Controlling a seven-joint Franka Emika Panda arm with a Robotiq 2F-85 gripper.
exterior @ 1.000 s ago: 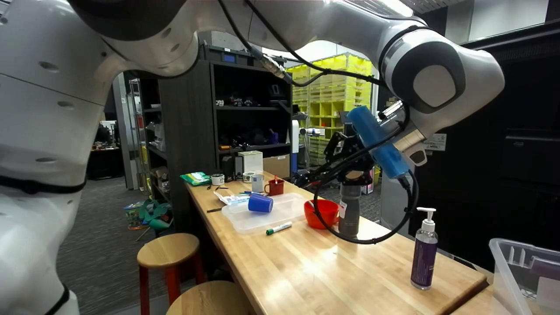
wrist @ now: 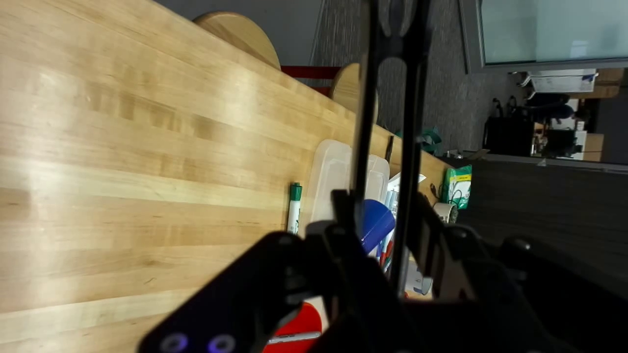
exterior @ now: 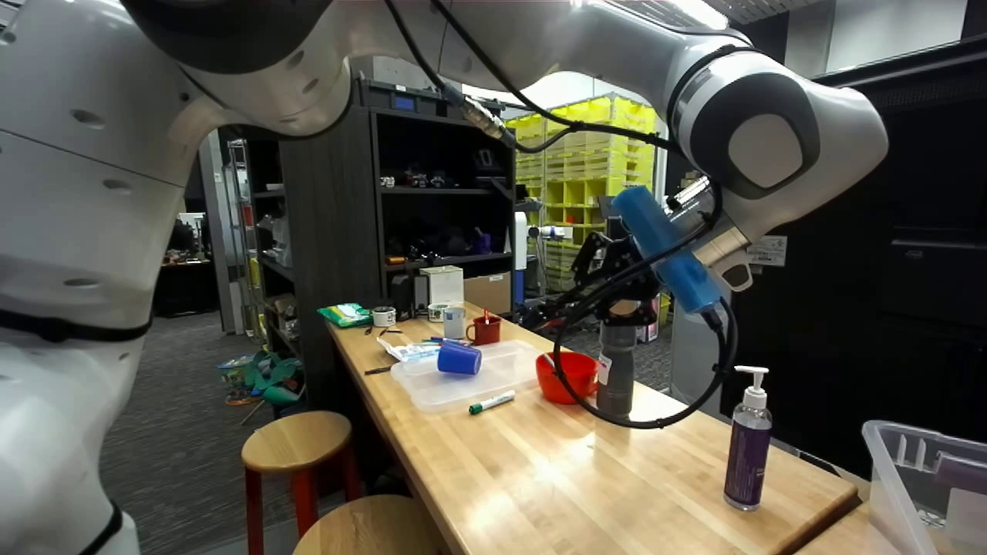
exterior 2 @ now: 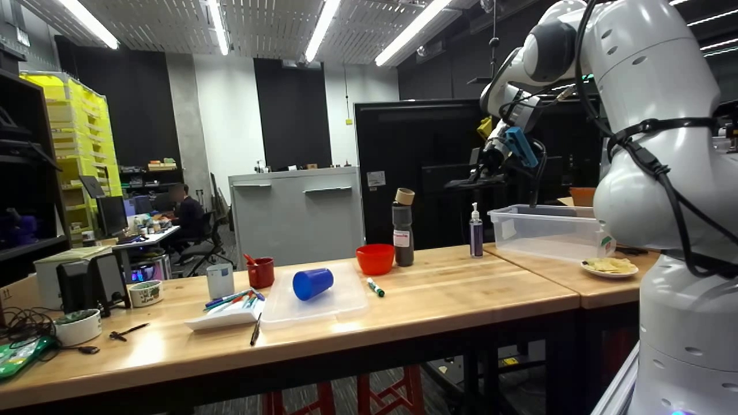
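Observation:
My gripper is shut on a long black slotted object (wrist: pixel 413 117), whose two dark bars join near the top of the wrist view. It is blurred, and I cannot tell exactly what it is. In exterior view 2 the gripper (exterior 2: pixel 489 166) hangs high above the right part of the table, with the flat black object (exterior 2: pixel 464 184) jutting out to the left. Exterior view 1 shows the arm's end over the table, but the cables and blue sleeve (exterior: pixel 668 248) partly cover the gripper there.
On the table are a red bowl (exterior 2: pixel 375 260), a dark bottle (exterior 2: pixel 403 236), a pump bottle (exterior 2: pixel 475 234), a green-capped marker (exterior 2: pixel 375 287) and a blue cup (exterior 2: pixel 312 283) lying on a clear lid (exterior 2: pixel 346 304). A clear bin (exterior 2: pixel 546 231) stands at the right. The table's near middle is bare.

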